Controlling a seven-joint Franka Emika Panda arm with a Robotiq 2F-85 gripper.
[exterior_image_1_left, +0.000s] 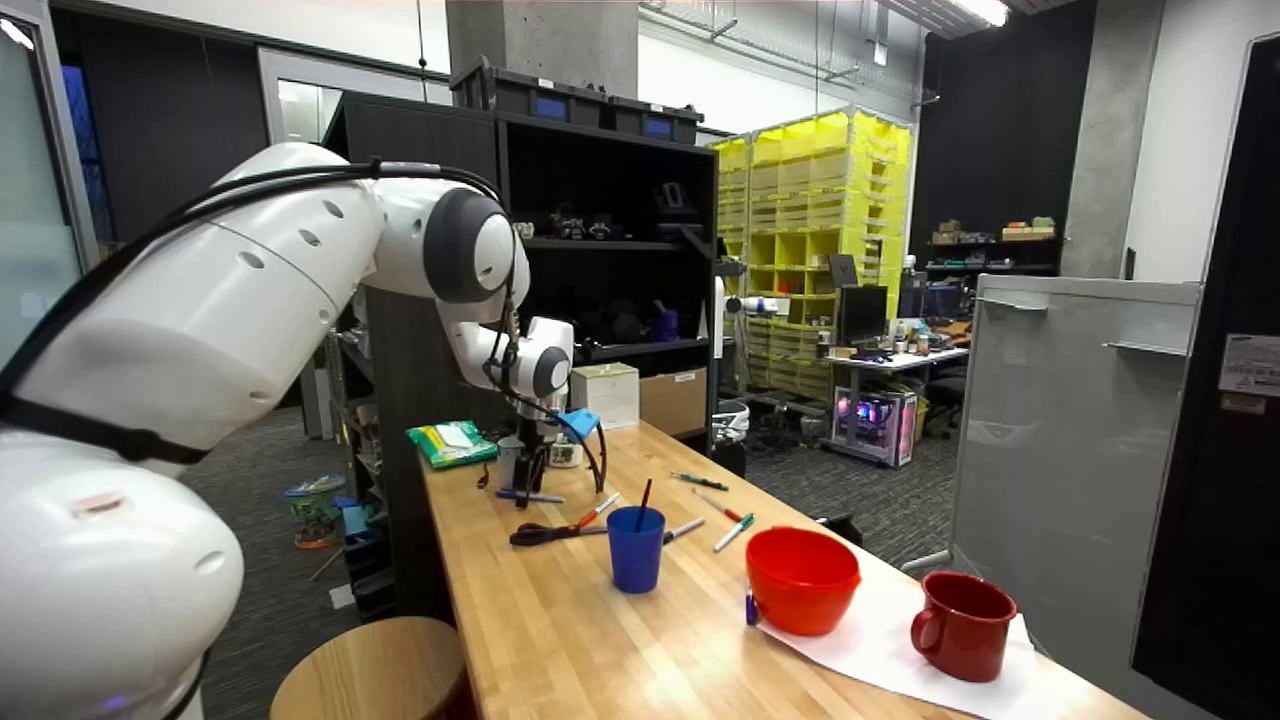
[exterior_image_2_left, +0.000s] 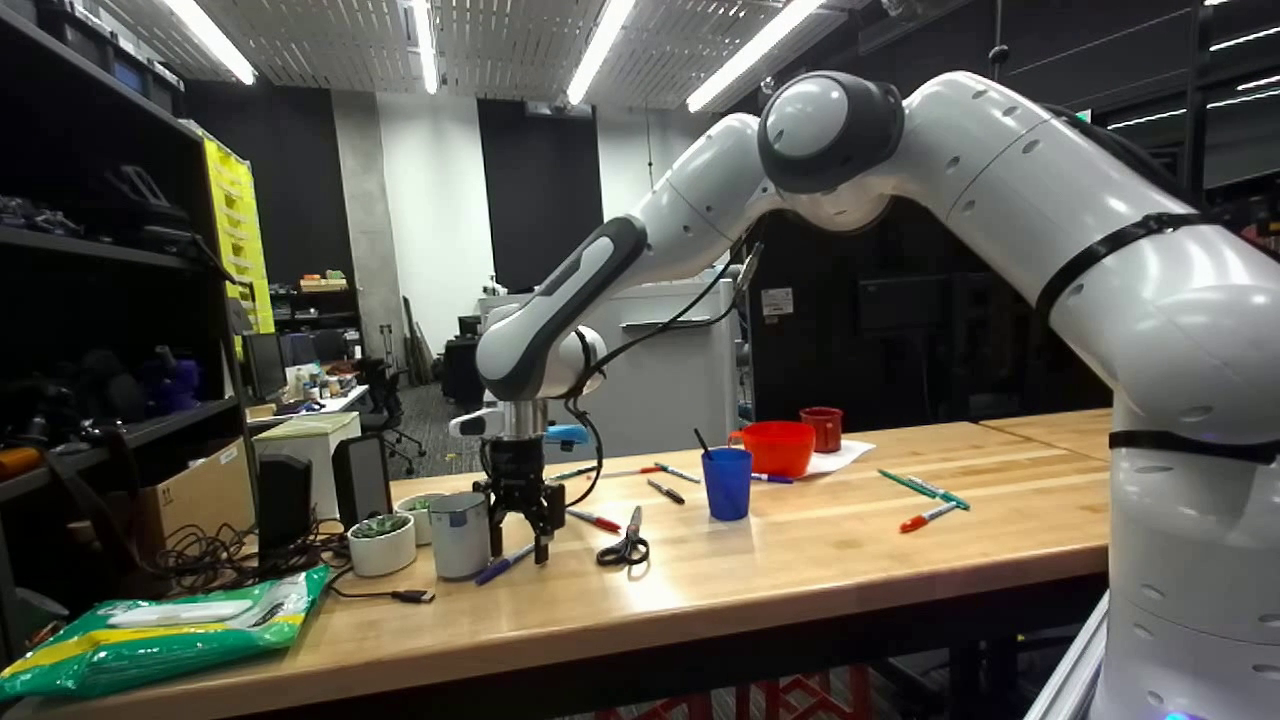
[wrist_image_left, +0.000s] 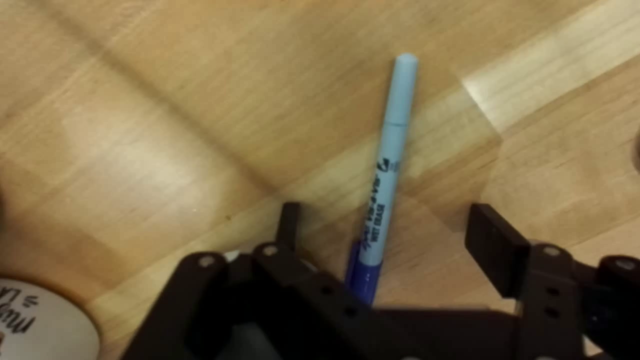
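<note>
Between the two spread fingers of my gripper a wet-erase marker lies flat on the wooden table, grey-bodied with a blue-purple cap. Neither finger touches it in the wrist view, and the capped end runs under the gripper body. From exterior view 2, the gripper points straight down, low over the table beside a grey cup, with the marker at its fingertips. Exterior view 1 has the gripper at the far left end of the table, close to the marker.
Black scissors and a blue cup with a pen in it stand to one side. Farther along are a red bowl and a red mug. Potted succulents sit near the grey cup. Several other markers lie scattered.
</note>
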